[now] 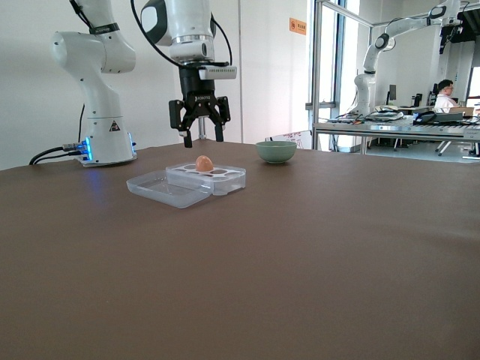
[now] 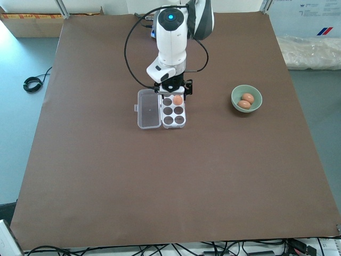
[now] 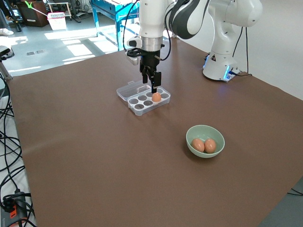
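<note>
A clear egg carton with its lid folded open lies on the brown table, one egg in a back cup and the other cups visibly empty. My black gripper hangs above the carton, fingers pointing down and apart, with nothing seen between them in the top view. A pale green bowl holds two eggs, to the right of the carton in the left view.
The brown tabletop is clear in front of the carton and bowl. Cables run along the table's near edge, outside the surface, in the left view.
</note>
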